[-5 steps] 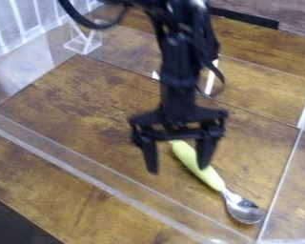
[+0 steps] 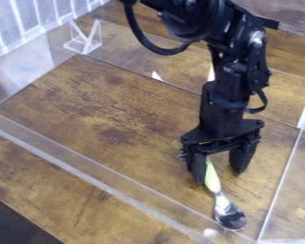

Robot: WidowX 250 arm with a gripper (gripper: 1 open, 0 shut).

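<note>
My black gripper [image 2: 219, 164] is low over the right part of the wooden tray floor, its fingers open on either side of the pale green handle of a spoon [image 2: 231, 217]. The spoon's metal bowl points toward the near side, close to the clear plastic wall. The upper part of the handle is hidden behind the gripper.
Clear acrylic walls [image 2: 104, 172] border the wooden work area [image 2: 91, 114]. A small clear stand [image 2: 84, 38] is at the back left, by a white rack [image 2: 15, 24]. The left and middle of the floor are free.
The gripper has come down and to the right onto the spoon's handle. The spoon now lies more steeply, its bowl shifted slightly left and toward the near side.
</note>
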